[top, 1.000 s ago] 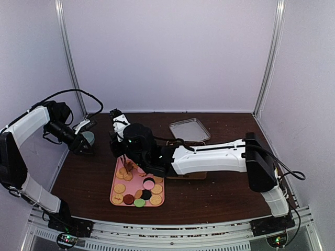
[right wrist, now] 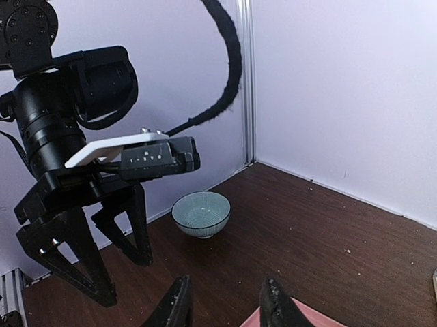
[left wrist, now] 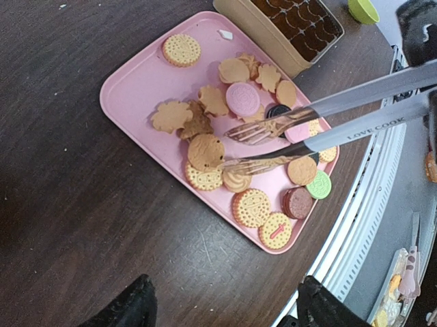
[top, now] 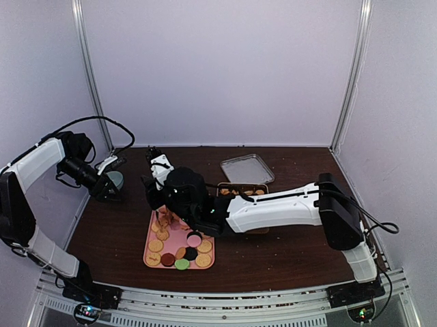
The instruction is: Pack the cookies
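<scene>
A pink tray (top: 179,262) (left wrist: 130,95) holds assorted cookies. My right gripper (top: 156,178) is over the tray, with serving tongs (left wrist: 345,102) at it whose fork-shaped tips hover over or touch a round tan cookie (left wrist: 205,151); whether a cookie is between them I cannot tell. In the right wrist view its fingertips (right wrist: 179,293) show at the bottom edge. My left gripper (top: 109,191) hangs open at the left, away from the tray, nothing between its fingers. A compartmented box (left wrist: 293,24) with brown slots stands beside the tray, partly hidden by the right arm in the top view.
A pale bowl (right wrist: 201,212) stands at the left back. A metal tray (top: 247,167) lies at the back right. The table's right holds a green bowl, and the far left-front area is clear. The right arm spans the middle above the table.
The right arm and gripper shifted slightly over the tray. The left arm has not moved.
</scene>
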